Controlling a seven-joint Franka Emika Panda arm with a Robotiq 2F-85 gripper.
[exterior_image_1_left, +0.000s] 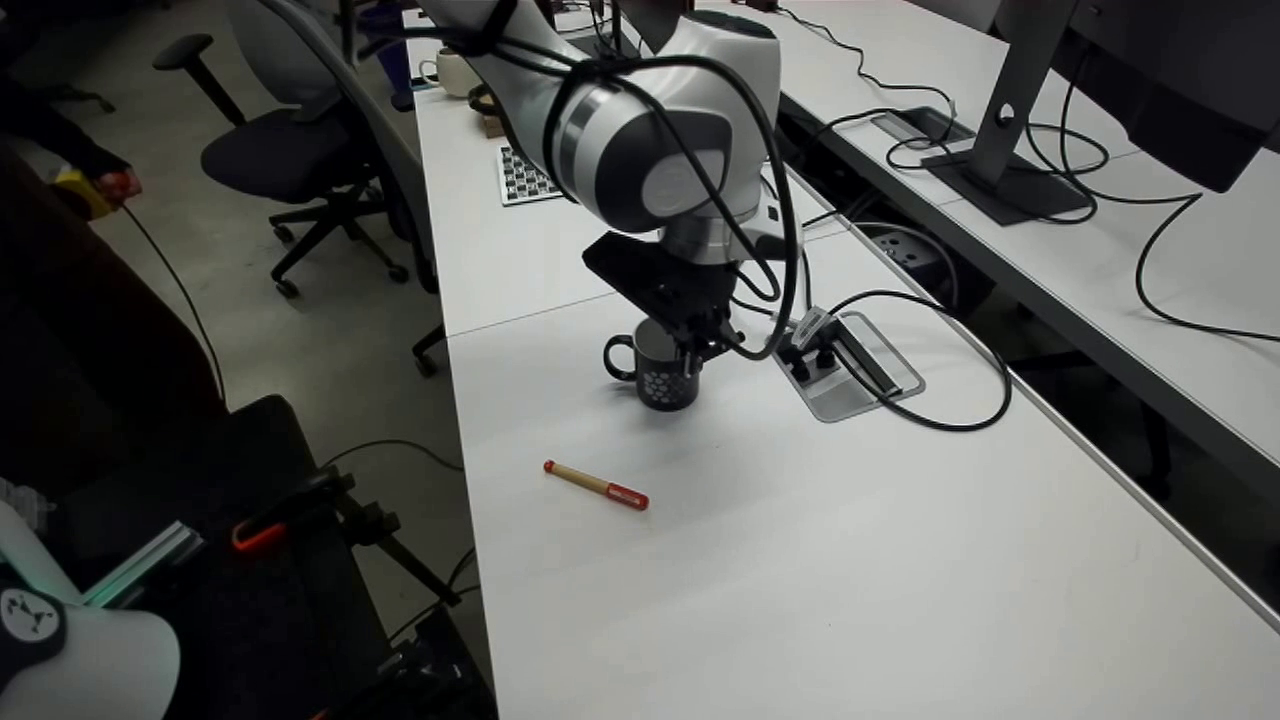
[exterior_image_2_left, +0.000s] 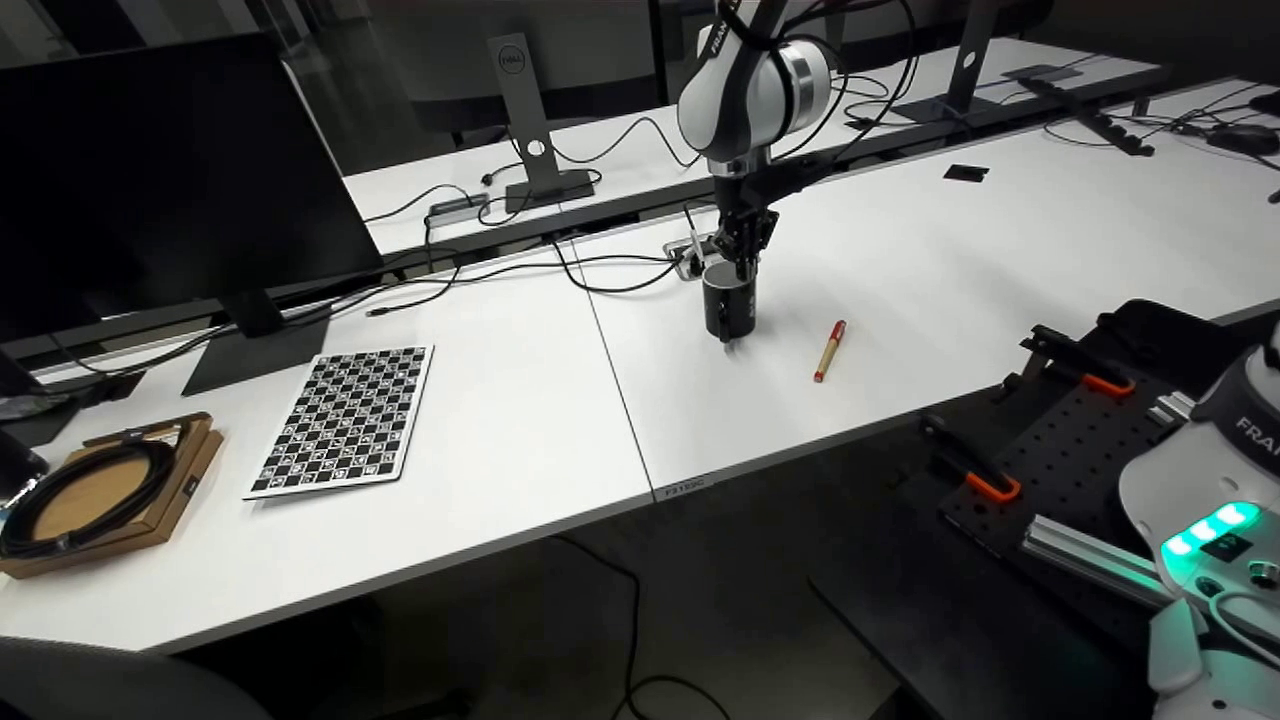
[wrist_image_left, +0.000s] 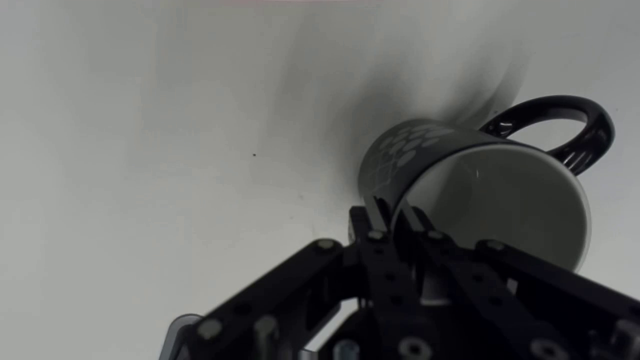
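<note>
A dark mug (exterior_image_1_left: 662, 376) with a pale hexagon pattern and a white inside stands upright at the table. In the wrist view its rim and wall pass between my fingers, one inside the mug (wrist_image_left: 498, 198) and one outside. My gripper is shut on that wall. The handle points left in exterior view 1, away from the fingers. From exterior view 2 the mug (exterior_image_2_left: 728, 310) looks to be at or very near the tabletop; whether it touches cannot be told. A red and tan marker (exterior_image_1_left: 596, 485) lies on the table, apart from the mug.
Behind the mug, a metal cable hatch (exterior_image_1_left: 849, 366) is set in the white table (exterior_image_1_left: 840, 576), with a black cable looping from it. A checkered board (exterior_image_2_left: 348, 416) lies farther along. The table's front part is clear around the marker.
</note>
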